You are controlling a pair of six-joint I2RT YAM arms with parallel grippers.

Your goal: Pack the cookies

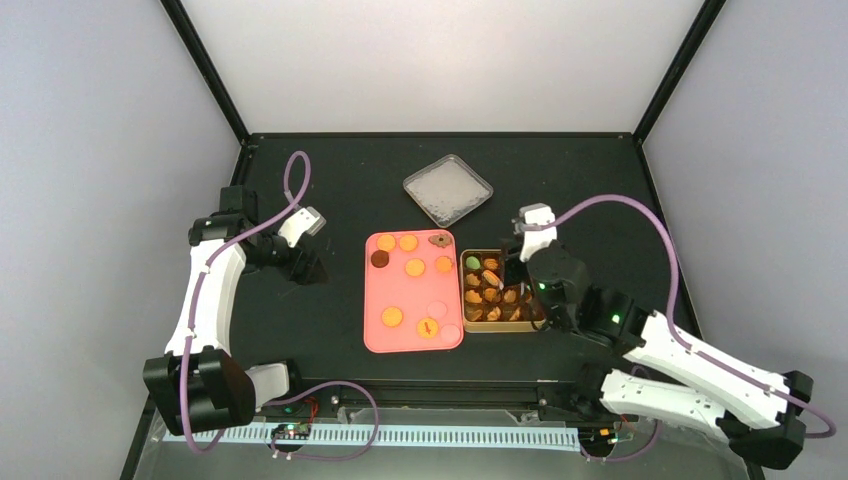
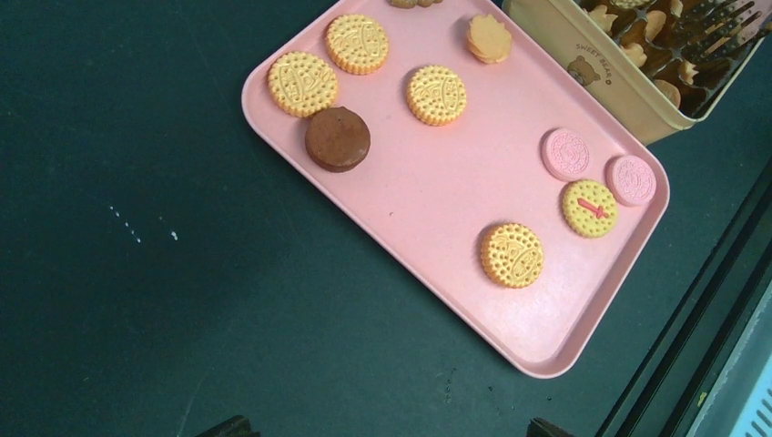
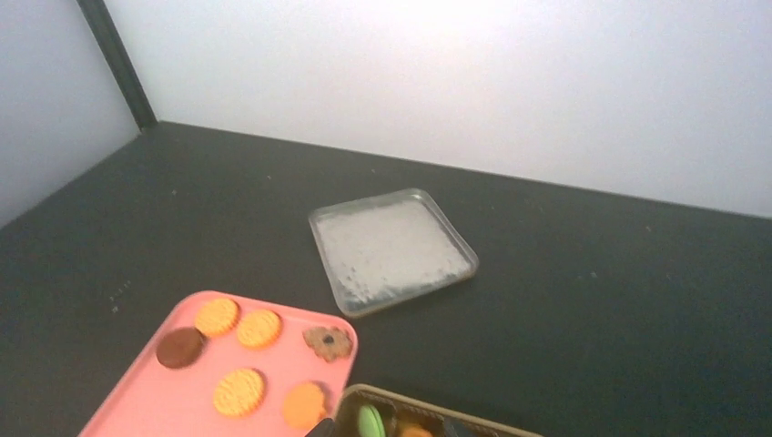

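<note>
On the pink tray [image 1: 376, 335] lie several round yellow cookies [image 2: 512, 256], a brown one [image 2: 338, 139], two pink ones [image 2: 566, 155] and a brown flower-shaped one [image 3: 328, 343]. Right beside it stands the gold box [image 1: 474, 327], its compartments holding several cookies, a green one [image 1: 473, 263] at the back left corner. Left of the tray, my left gripper [image 1: 314, 272] hangs over bare table; in the left wrist view its fingertips [image 2: 232, 428] are wide apart with nothing between. My right gripper [image 1: 512, 283] is open above the box, hiding the box's right part.
Behind the tray and box lies a clear, shallow square lid [image 1: 448, 190]. Free black table [image 1: 340, 190] spreads at the back and between the left arm and the tray. Purple cables [image 1: 640, 208] loop above both arms.
</note>
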